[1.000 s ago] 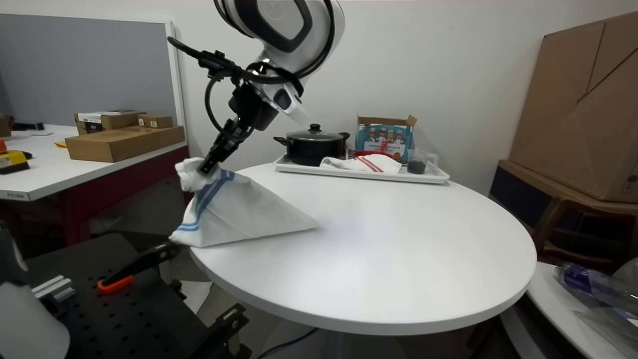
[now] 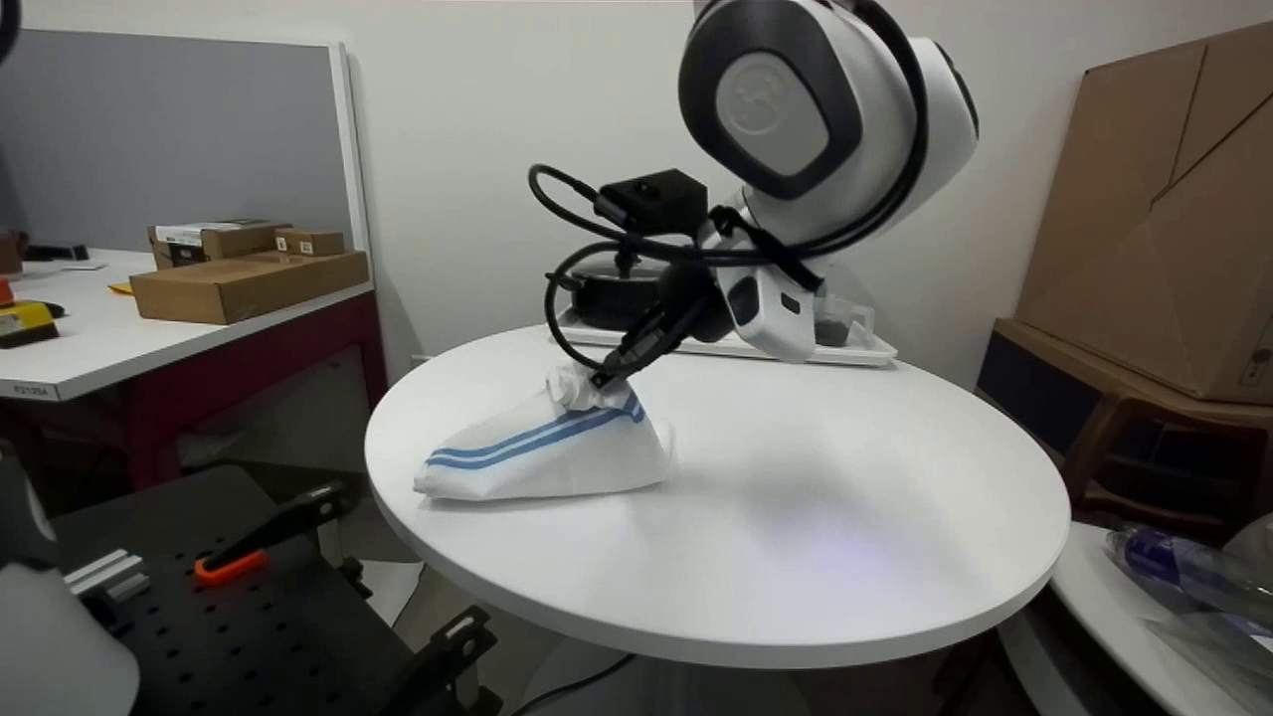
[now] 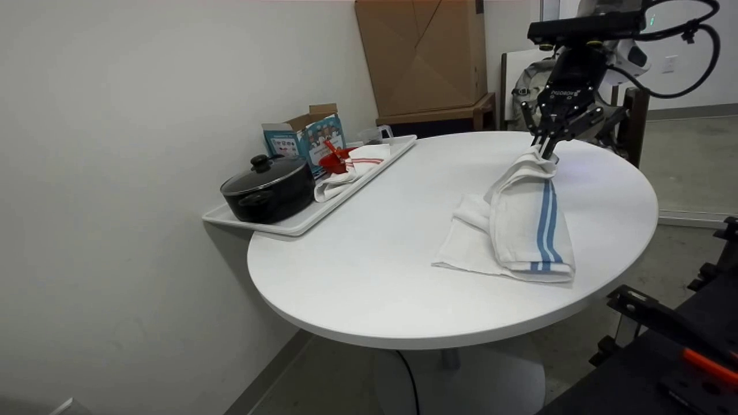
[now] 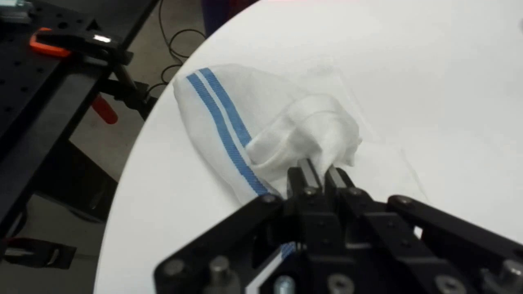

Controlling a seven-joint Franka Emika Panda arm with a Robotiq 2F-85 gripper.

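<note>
A white towel with blue stripes (image 2: 543, 447) lies partly folded over itself at the left of the round table in exterior view 1. My gripper (image 2: 599, 380) is low over the table, shut on a bunched part of it. In the wrist view the gathered cloth (image 4: 323, 127) bulges just beyond the fingertips (image 4: 338, 177), its end pinched between them. Exterior view 2 has the towel (image 3: 522, 221) stretching from the gripper (image 3: 544, 148) toward the table's near edge, a folded layer over a flat one.
Along the wall a white tray (image 3: 311, 220) holds a black lidded pot (image 3: 270, 190), a blue box (image 3: 322, 138) and a cloth with red stripes (image 3: 366, 155). Most of the round table (image 2: 835, 537) is bare. A clamp (image 2: 280, 525) juts from the dark bench beside it.
In exterior view 1 my gripper has moved right and lower, carrying the held cloth across the towel. The towel now lies flatter, no longer hanging at the table's left edge.
</note>
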